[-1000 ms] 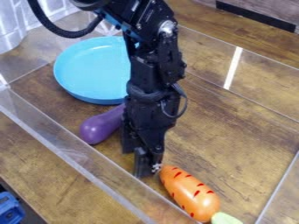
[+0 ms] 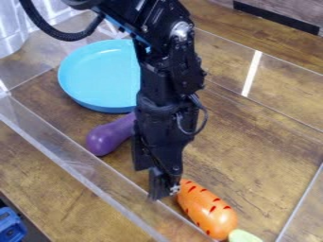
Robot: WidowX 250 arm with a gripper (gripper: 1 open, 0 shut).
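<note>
My black gripper (image 2: pixel 161 178) hangs low at the centre of the camera view, its fingertips down by the clear tray wall, just left of an orange toy carrot (image 2: pixel 209 208) with dark marks and a pale green top. A purple eggplant toy (image 2: pixel 106 139) lies left of the gripper, partly hidden behind it. A blue plate (image 2: pixel 89 75) sits behind, at the upper left. Whether the fingers are open or shut, or have anything between them, I cannot tell.
A clear plastic wall (image 2: pixel 63 151) runs diagonally along the lower left, with a blue object (image 2: pixel 8 225) outside it at the corner. Bare wooden floor (image 2: pixel 259 132) fills the right side of the tray.
The gripper has shifted very slightly. The carrot, eggplant and plate look unmoved.
</note>
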